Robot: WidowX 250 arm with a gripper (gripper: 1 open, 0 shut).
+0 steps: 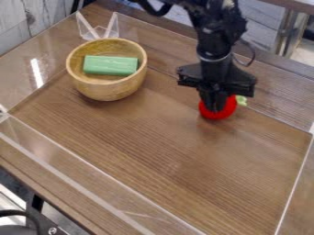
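Note:
My gripper (216, 92) is low at the right of the table, directly over a round red object (218, 111), whose upper part is hidden by the fingers. Whether the fingers are closed on it is not clear. A small pale green item (241, 101) lies just right of it, partly covered.
A wooden bowl (105, 92) with a green block (109, 65) inside stands at the upper left, a clear angular object (99, 27) behind it. The front of the wooden table (153, 174) is bare; a dark cable curves at the bottom left corner.

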